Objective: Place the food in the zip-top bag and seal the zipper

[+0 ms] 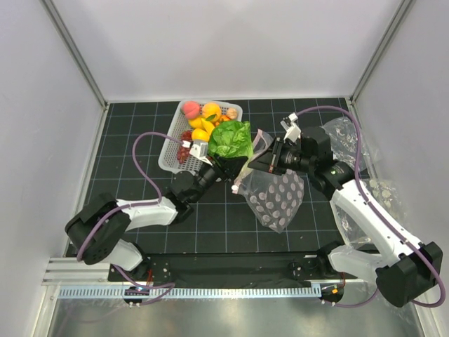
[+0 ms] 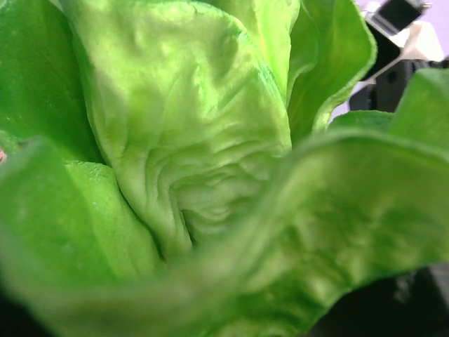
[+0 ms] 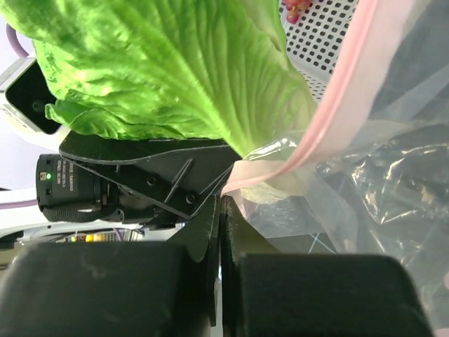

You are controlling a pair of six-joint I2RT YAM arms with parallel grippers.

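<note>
A leafy green lettuce (image 1: 230,139) stands against my left gripper (image 1: 242,164), leaves toward the basket. Lettuce leaves (image 2: 189,105) fill the left wrist view and hide that gripper's fingertips, so its hold cannot be made out. Dark left fingers (image 3: 161,172) show beneath the lettuce (image 3: 161,63) in the right wrist view. The clear zip bag (image 1: 277,200) hangs to the right, its mouth spread beside the lettuce. My right gripper is shut on the corner of the bag's pink zip edge (image 3: 333,105). The pale stem (image 3: 284,184) shows through film at the mouth.
Behind the lettuce stands a white basket (image 1: 165,156) with fruit, including a peach (image 1: 191,109), an orange (image 1: 211,111) and red grapes (image 1: 184,149). More clear bags (image 1: 382,203) lie along the right side. The tiled front of the table is bare.
</note>
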